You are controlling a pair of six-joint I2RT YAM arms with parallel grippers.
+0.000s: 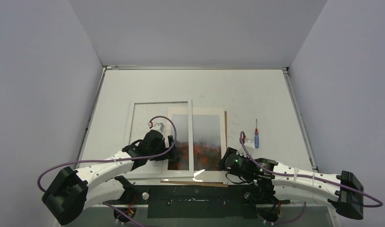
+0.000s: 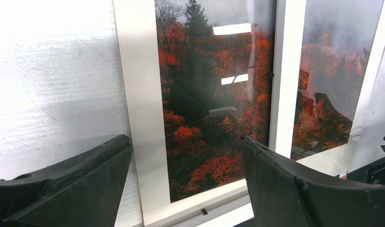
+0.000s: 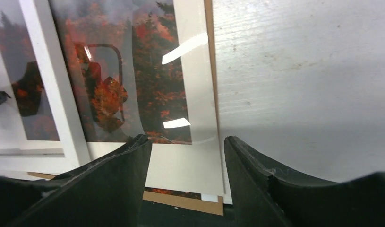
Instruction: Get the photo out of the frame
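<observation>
The white frame (image 1: 190,127) lies flat on the table, its right bar crossing the photo (image 1: 207,149) of red autumn trees. A glossy sheet with glare and a pale mat (image 3: 195,163) border the picture. Brown backing (image 3: 181,199) peeks out along the mat's right and lower edges, with a strip of reddish print (image 3: 169,192) showing there too. Over the mat's left border, my left gripper is open, fingers apart, nothing held. My right gripper stands open above the lower right corner, one finger on each side of the mat's right edge.
A screwdriver (image 1: 256,137) with a blue handle lies to the right. The white table (image 1: 218,87) is clear at the back. A dark panel (image 1: 202,203) runs along the front edge.
</observation>
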